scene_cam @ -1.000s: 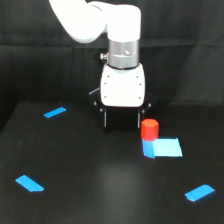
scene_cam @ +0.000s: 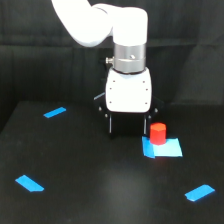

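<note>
A small red block (scene_cam: 158, 134) stands on the dark table right of centre, its lower part overlapping the pale blue-white square (scene_cam: 168, 148) in the view. Just left of it, my gripper (scene_cam: 128, 133) points down with its dark fingers spread apart. Nothing shows between them. The right finger comes close to the block's left side; whether they touch is hard to tell against the dark background.
A blue strip (scene_cam: 148, 149) lies along the pale square's left edge. Other blue tape marks are at the back left (scene_cam: 55, 112), front left (scene_cam: 29, 184) and front right (scene_cam: 200, 192). The table's front middle is bare.
My gripper has shifted slightly right and down. The red block now appears farther right and slightly lower, over the pale square's upper left, and looks narrower than before.
</note>
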